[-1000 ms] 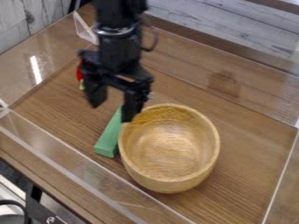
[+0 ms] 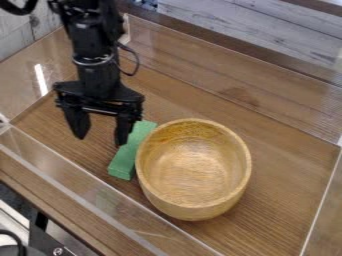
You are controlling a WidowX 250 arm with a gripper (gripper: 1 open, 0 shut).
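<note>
The black robot arm reaches down from the top left, its gripper [image 2: 100,128] open over the wooden floor left of a green block [image 2: 131,150]. The green block lies against the left side of a large wooden bowl [image 2: 193,198]. The bowl looks empty. Nothing shows between the fingers.
Bare wooden surface [image 2: 254,100] spreads behind and to the right of the bowl. A pale rail runs along the lower left, with dark cables in the bottom left corner. A white ledge borders the back right.
The arm and gripper have moved left, away from the bowl, uncovering more of the green block. The block and bowl look unmoved.
</note>
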